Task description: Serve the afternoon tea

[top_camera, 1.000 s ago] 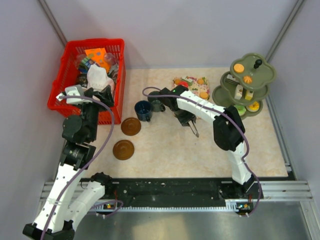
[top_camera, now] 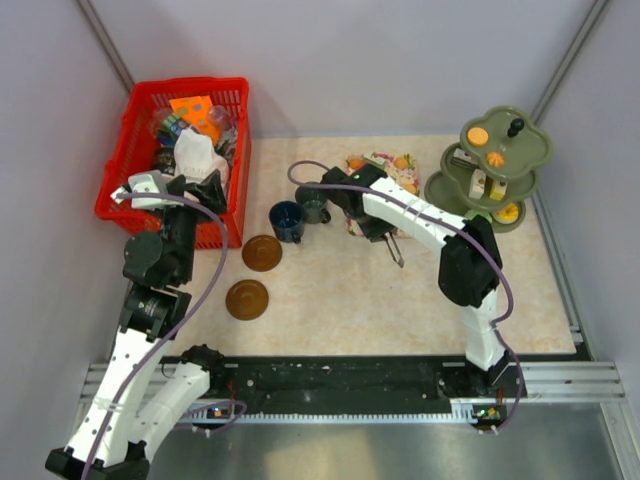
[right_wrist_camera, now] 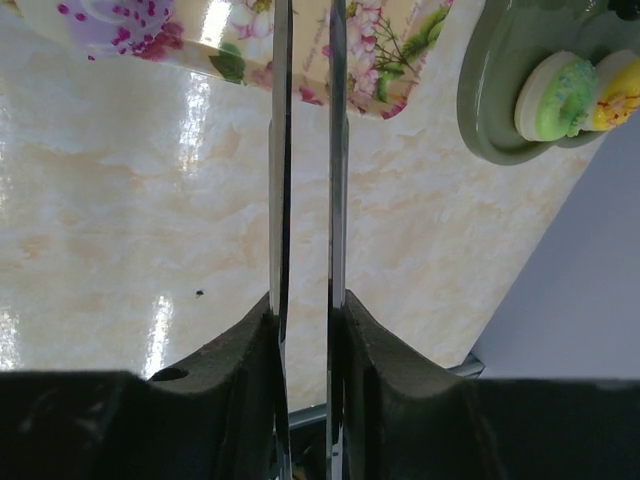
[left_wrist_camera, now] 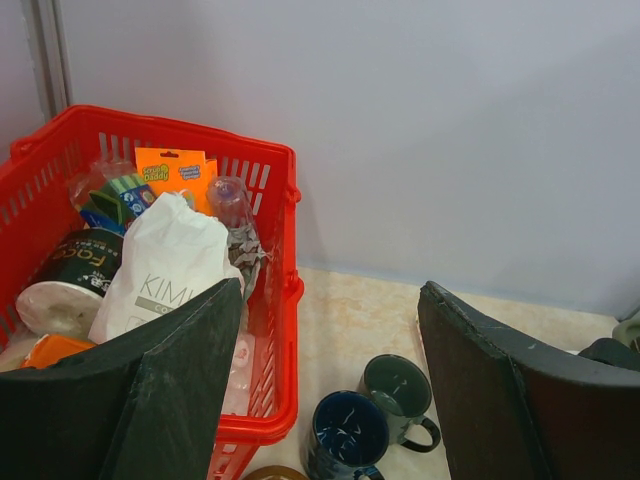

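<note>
Two brown saucers [top_camera: 262, 253] lie left of centre. Behind them stand a blue mug [top_camera: 287, 220] and a dark green mug [left_wrist_camera: 396, 385]. A floral tray [right_wrist_camera: 385, 75] with pastries lies at the back centre, partly hidden by the right arm. A tiered green stand [top_camera: 505, 155] holds cakes at the right. My left gripper is open near the red basket, nothing between its fingers. My right gripper is shut on long metal tongs, which reach over the tray; whether their tips hold anything is out of view.
A red basket [top_camera: 235, 100] full of packages stands at the back left. The front middle of the table [top_camera: 370, 310] is clear. A grey wall rises behind.
The right arm and the tongs have shifted slightly to the right. The left arm has not visibly moved.
</note>
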